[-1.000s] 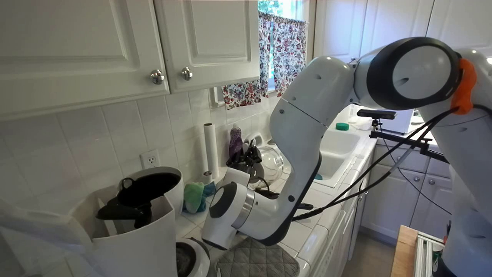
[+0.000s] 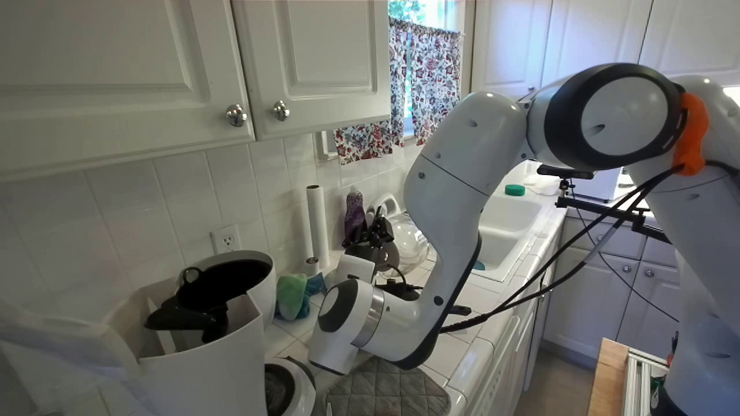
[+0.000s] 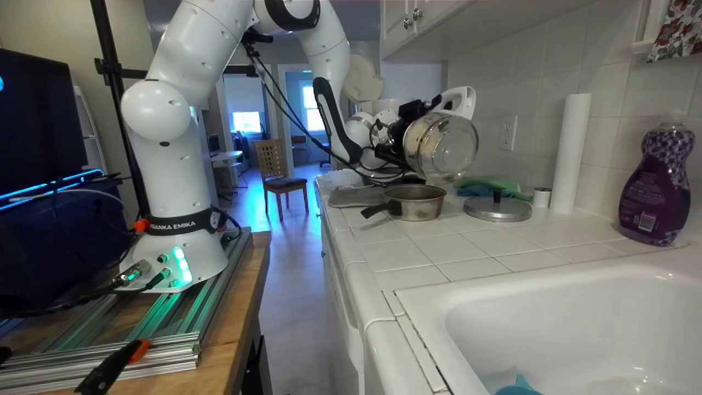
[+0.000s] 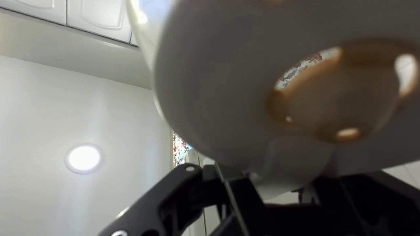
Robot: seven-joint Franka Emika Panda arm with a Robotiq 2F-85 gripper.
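Observation:
A clear glass carafe [image 3: 447, 154] with a white handle [image 3: 465, 99] hangs tipped well onto its side above the counter. My gripper [image 3: 431, 104] is shut on its handle side; the exact contact is hard to make out. In the wrist view, a large blurred grey-white part [image 4: 220, 78] of the held thing fills the upper right, above the black fingers [image 4: 189, 192]. Exterior view 1 shows the carafe [image 2: 410, 239] partly behind my arm. Below it in exterior view 2, a metal saucepan [image 3: 418, 203] stands on the tiles, clear of the carafe.
A pan lid [image 3: 498, 208] lies right of the saucepan, with green and blue cloths [image 3: 490, 187] behind. A paper roll [image 3: 571, 154] and purple bottle [image 3: 655, 187] stand near the wall. The sink [image 3: 559, 309] is in front. A coffee maker [image 2: 201, 367] and grey quilted mat [image 2: 388, 392] sit nearer exterior view 1.
In exterior view 1, my wrist has shifted slightly right, and the upper arm slightly left and down. The carafe and its handle have moved a little right and up, still held.

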